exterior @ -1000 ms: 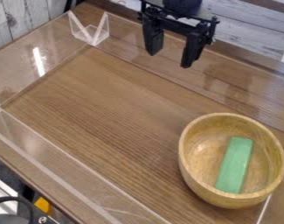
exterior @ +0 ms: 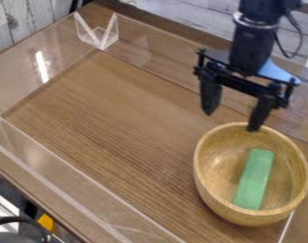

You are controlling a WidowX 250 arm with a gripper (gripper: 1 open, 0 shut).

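Note:
My black gripper [exterior: 235,106] hangs open over the back rim of a round tan wooden bowl [exterior: 212,180] at the right of the camera view, its two fingers spread apart with nothing seen between them. A green oblong block [exterior: 255,178] lies inside the bowl, below the gripper.
The wooden tabletop [exterior: 93,123] is clear on the left and middle. A clear plastic V-shaped piece [exterior: 96,36] stands at the back left. Pale raised edges border the table on the left and back.
The gripper has come down and toward the front right, from the back of the table to over the bowl. The bowl and green block have not moved.

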